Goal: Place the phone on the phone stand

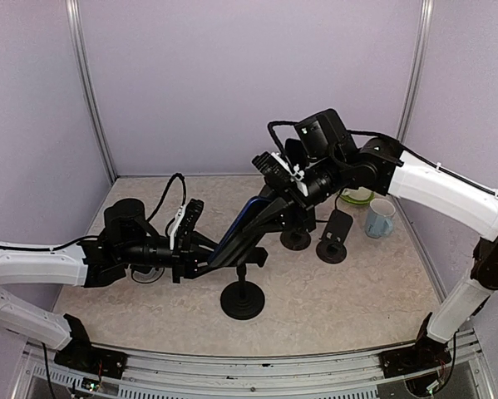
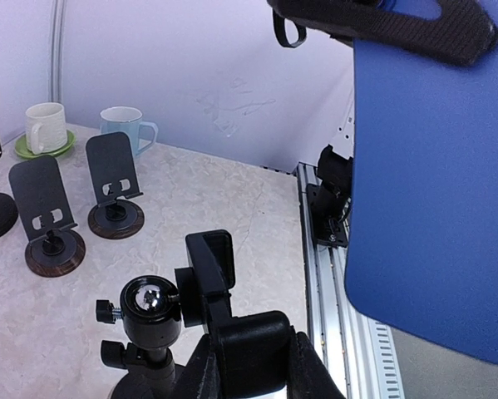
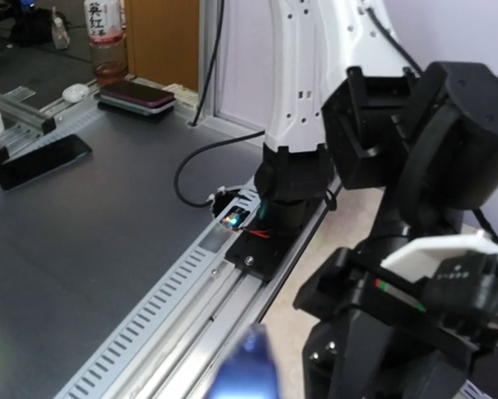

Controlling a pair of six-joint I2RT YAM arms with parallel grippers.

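Observation:
A blue-backed phone is in my right gripper, lifted and tilted above the black phone stand at the table's centre; in the right wrist view only a blurred blue edge shows. My left gripper is shut on the stand's holder, at the top of the stand; in the top view the phone partly hides it.
Two smaller dark stands, a white cup on a green plate and a light blue mug stand at the back right. The front of the table is clear.

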